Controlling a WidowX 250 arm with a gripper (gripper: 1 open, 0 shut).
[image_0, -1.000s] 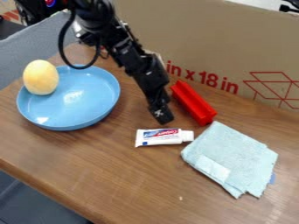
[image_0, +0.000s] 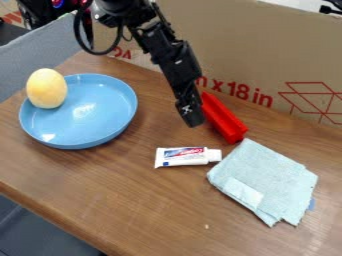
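Observation:
My black gripper (image_0: 191, 112) hangs from the top of the camera view, its tip just left of a red block (image_0: 223, 118). A white toothpaste tube (image_0: 182, 156) lies below it on the wooden table. A blue plate (image_0: 88, 112) at the left holds a pale yellow egg-shaped object (image_0: 47, 88). A folded light-blue cloth (image_0: 262, 180) lies at the right. The fingers are small and dark; nothing shows held between them.
A cardboard box (image_0: 281, 55) stands along the back. A grey surface lies at the left beyond the table's edge. The front middle of the table (image_0: 147, 205) is clear.
My gripper has moved up and slightly right, away from the toothpaste and nearer the red block. The objects on the table have stayed put.

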